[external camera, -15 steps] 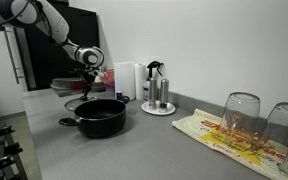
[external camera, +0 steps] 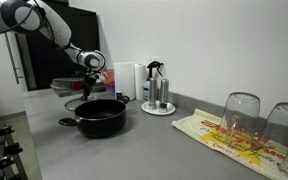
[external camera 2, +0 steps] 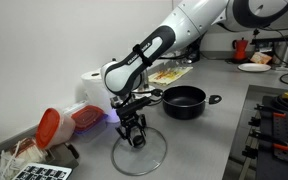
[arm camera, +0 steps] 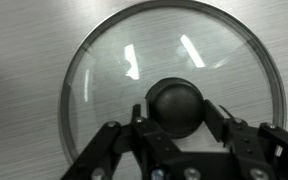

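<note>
A clear glass lid (external camera 2: 153, 165) with a dark rim lies on the counter. Its round black knob (arm camera: 175, 107) shows near the middle of the wrist view. My gripper is right over the lid, with one fingertip to the left of the knob and the other to its right. The fingers stand apart, about as wide as the knob; whether they press on it is not clear. A black pot (external camera: 102, 117) without a cover stands beside the lid, and it also appears in the second exterior view, right of the gripper.
Behind the pot are bottles and shakers (external camera: 153, 90) on a white plate. Two upturned glasses (external camera: 241, 115) rest on a yellow-patterned cloth (external camera: 200, 127). Red and white containers (external camera 2: 52, 127) and a dish rack crowd the lid's far side. Counter in front of the pot is bare.
The arm and gripper have moved very slightly at the lid, seemingly a little lower. Lid and pot look unmoved.
</note>
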